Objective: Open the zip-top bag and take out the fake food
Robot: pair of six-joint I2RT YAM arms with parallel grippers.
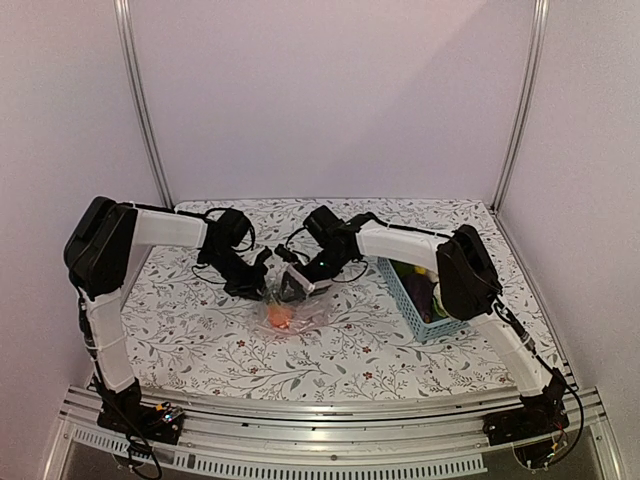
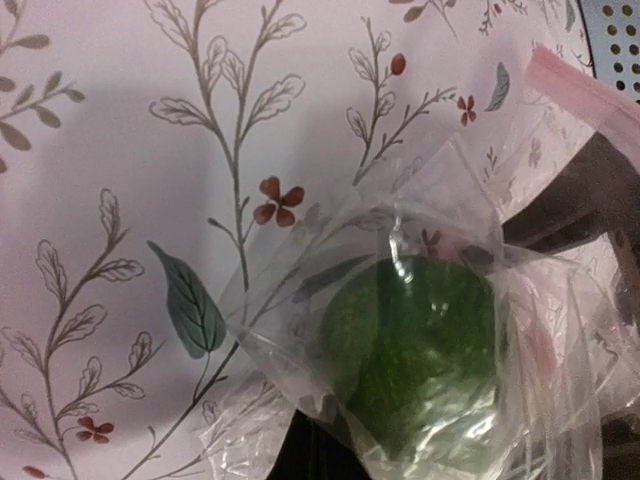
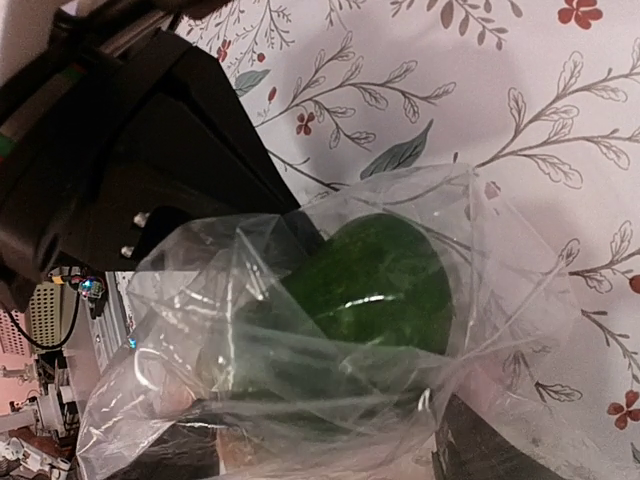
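A clear zip-top bag [image 1: 300,318] lies mid-table, with an orange item [image 1: 279,316] showing through it. Both wrist views show a smooth green avocado-like item [image 2: 415,350] [image 3: 375,285] behind the film. At the bag's left side my left gripper [image 1: 262,292] is shut. Film lies against its tips, though whether any is pinched I cannot tell. My right gripper [image 1: 296,286] stands part open at the bag's other side, its fingers [image 3: 185,455] apart and partly covered by film. The green item sits just beyond them.
A blue perforated basket [image 1: 405,305] stands on the right, holding several fake vegetables, partly hidden beneath the right arm. The flowered table [image 1: 260,365] is clear in front of the bag. The two grippers are close together.
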